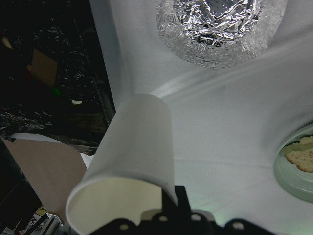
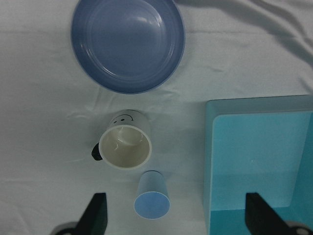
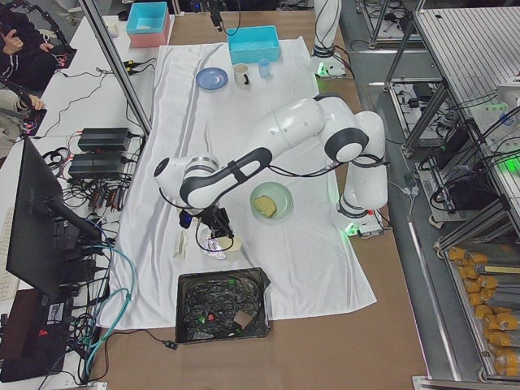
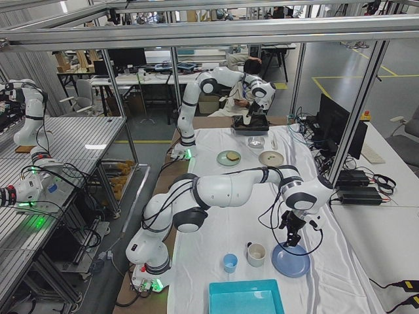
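Observation:
My left gripper is shut on a cream cup [image 1: 124, 142], tilted with its mouth toward the wrist camera. In the left camera view the cup [image 3: 230, 244] hangs over a crumpled foil dish [image 1: 220, 29], near the black lined bin [image 3: 195, 309]. A green plate [image 3: 272, 203] with bread stands to the right. My right gripper is open above a white mug [image 2: 124, 147], a light blue cup [image 2: 151, 203] and a blue plate [image 2: 128, 44], with nothing between its fingers.
A teal box [image 2: 254, 156] stands beside the mug and cups. A monitor and cables line one side of the white cloth, whose middle is largely clear.

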